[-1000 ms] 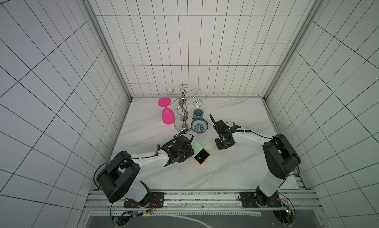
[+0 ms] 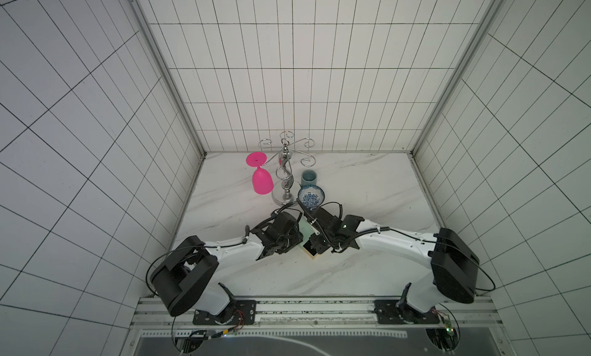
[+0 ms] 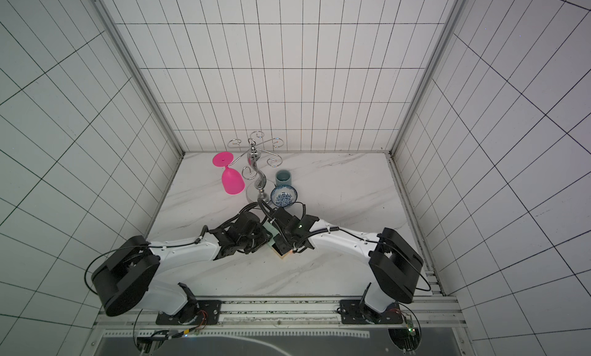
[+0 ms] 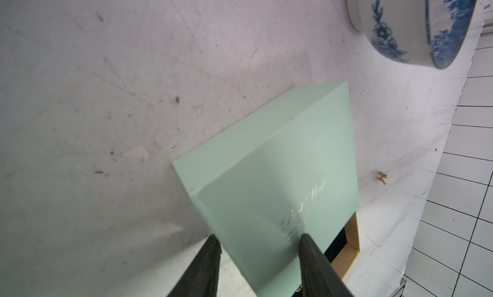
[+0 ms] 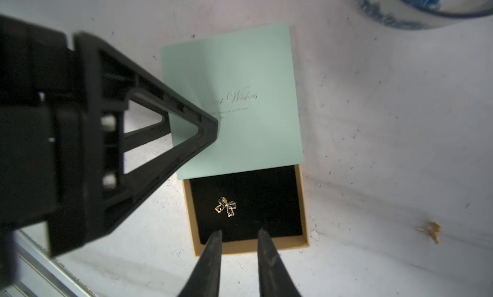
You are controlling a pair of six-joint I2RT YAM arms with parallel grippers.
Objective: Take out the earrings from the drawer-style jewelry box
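Note:
The mint-green jewelry box (image 5: 246, 91) lies flat on the table, its drawer (image 5: 246, 246) pulled partly out. On the drawer's black lining sits a small shiny bow-shaped earring piece (image 5: 226, 207); whether it is one or two cannot be told. My right gripper hovers above the drawer, fingers parted, nothing between them, close to the earring piece in its wrist view. My left gripper is at the box's side, part open; one finger (image 4: 308, 261) overlaps the lid, the other (image 4: 205, 266) shows beside the edge. Contact with the box is unclear.
A blue-and-white bowl (image 2: 311, 196) and a teal cup (image 2: 309, 178) stand just behind the box. Further left are a metal stand (image 2: 286, 183) and a pink goblet (image 2: 262, 180). Both arms' grippers are close together over the box; the table's right side is clear.
My right arm has swung left from the table's right side to over the drawer, now partly hiding it in the top left view. The left arm and box look unmoved.

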